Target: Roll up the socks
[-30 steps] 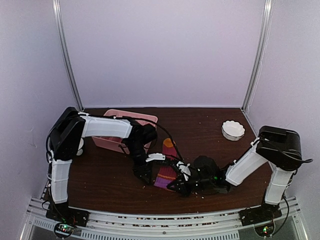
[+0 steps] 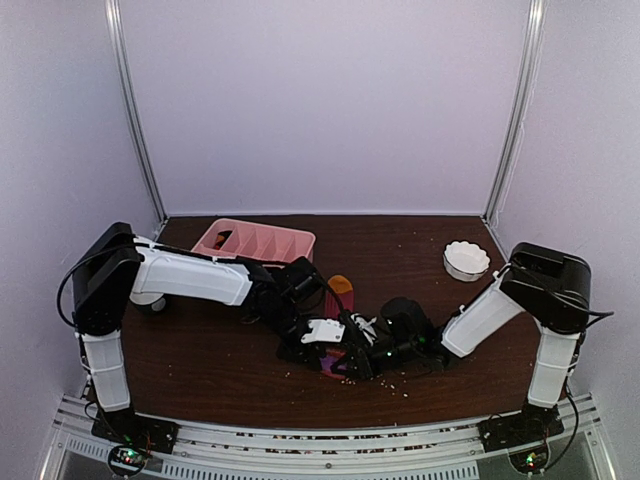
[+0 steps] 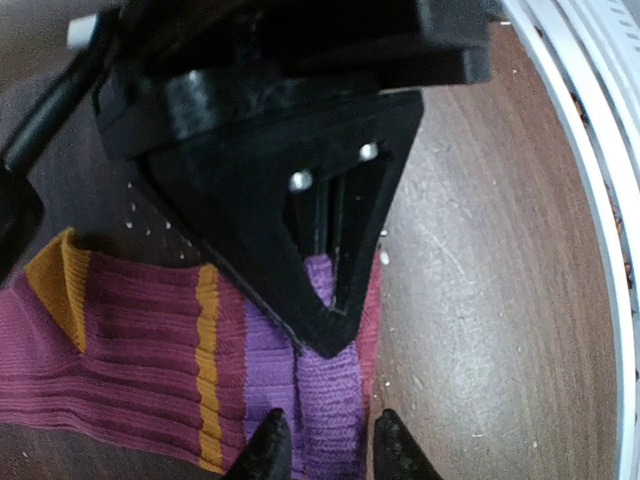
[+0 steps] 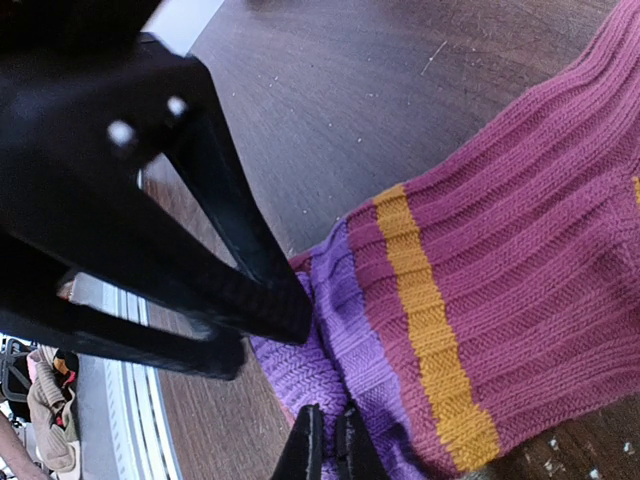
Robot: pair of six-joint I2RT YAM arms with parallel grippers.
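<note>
A maroon striped sock [image 2: 341, 290] lies flat on the table, its purple cuff folded near the table's front side. In the left wrist view that purple cuff [image 3: 330, 405] rises between the fingertips of my left gripper, which stands part open, one finger on either side. My right gripper is shut on the cuff [image 4: 345, 300] in the right wrist view. The two grippers are very close together there, and from above the arms hide most of the cuff.
A pink divided box [image 2: 265, 240] stands behind the left arm. At the back right sits a white fluted bowl [image 2: 466, 260]. Small crumbs lie in front of the grippers. The right half of the table [image 2: 400, 250] is mostly clear.
My left gripper has moved right, over the sock's cuff and close to the right gripper. The right arm shifted slightly left early on and has since stayed nearly still.
</note>
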